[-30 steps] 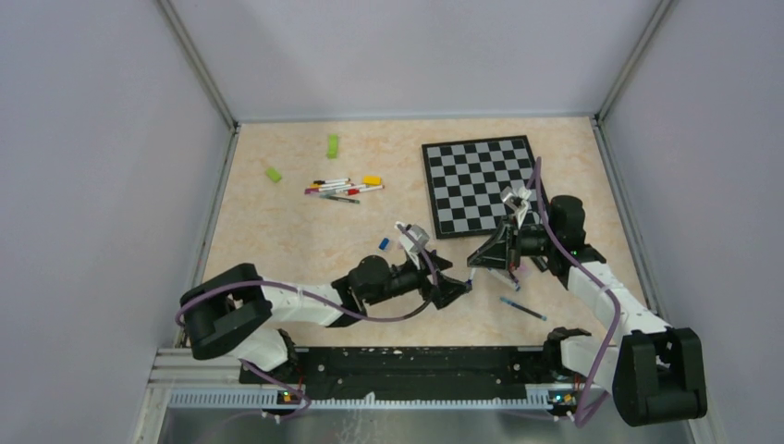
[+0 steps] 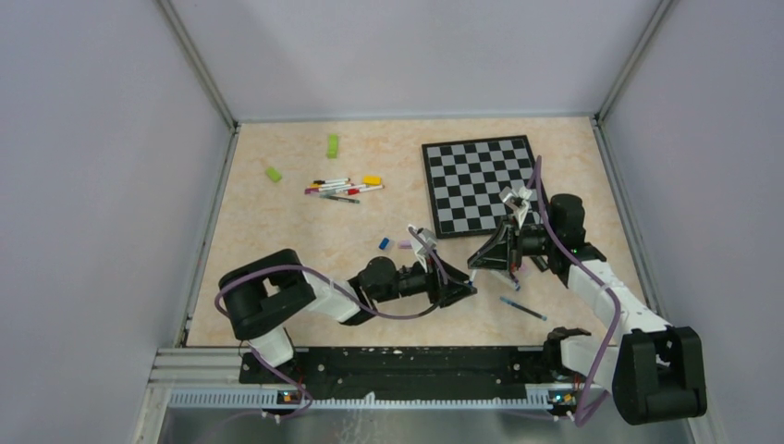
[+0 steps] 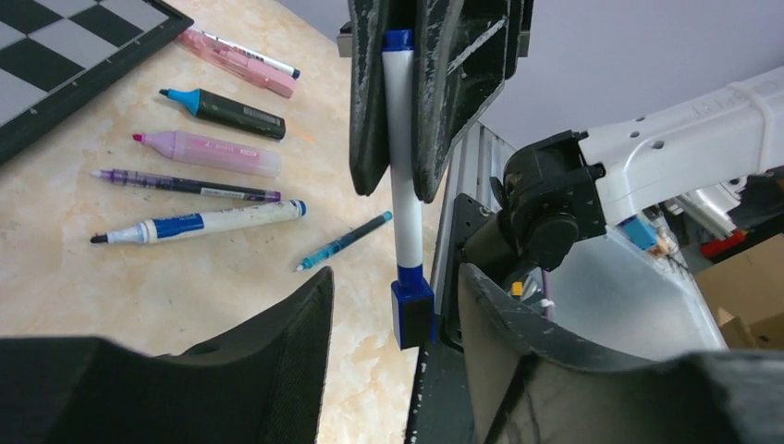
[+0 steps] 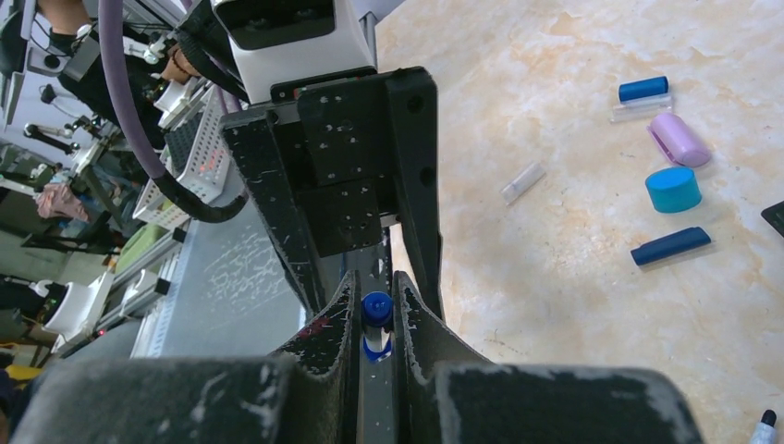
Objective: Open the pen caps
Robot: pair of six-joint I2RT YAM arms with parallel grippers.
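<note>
A white marker (image 3: 405,222) with a blue cap (image 3: 413,314) hangs upright, cap end down, with my right gripper shut on its upper part. Its blue back end (image 4: 377,308) shows between the right fingers in the right wrist view. My left gripper stands partly open, one finger on each side of the cap, with gaps visible on both sides. From above, the left gripper (image 2: 470,289) is just below the right gripper (image 2: 474,265) and hides most of the cap.
Uncapped pens lie by the chessboard (image 2: 476,185): a black highlighter (image 3: 236,113), a pink highlighter (image 3: 213,153), a purple pen (image 3: 189,182) and a blue marker (image 3: 222,220). Loose caps, including a teal cap (image 4: 673,191), lie left of the grippers. More pens (image 2: 337,188) sit farther back.
The left gripper stood a little back to the left a second ago, and is now around the cap. The right arm has barely moved.
</note>
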